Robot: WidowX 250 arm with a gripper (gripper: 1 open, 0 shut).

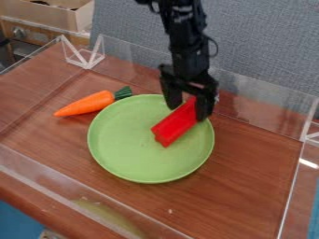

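Observation:
My black gripper (pixel 188 101) is low over the back right part of a green plate (pixel 131 149), open, with its fingers around the upper end of a red rectangular block (pixel 171 128) that lies diagonally on the plate. Whether the fingers touch the block is hard to tell. An orange carrot with green leaves (pixel 85 104) lies on the wooden surface to the left of the plate.
Clear low walls (pixel 256 118) and white brackets edge the wooden board (pixel 243 177). A cardboard box (pixel 44 13) stands at the back left. The board is clear to the right of the plate.

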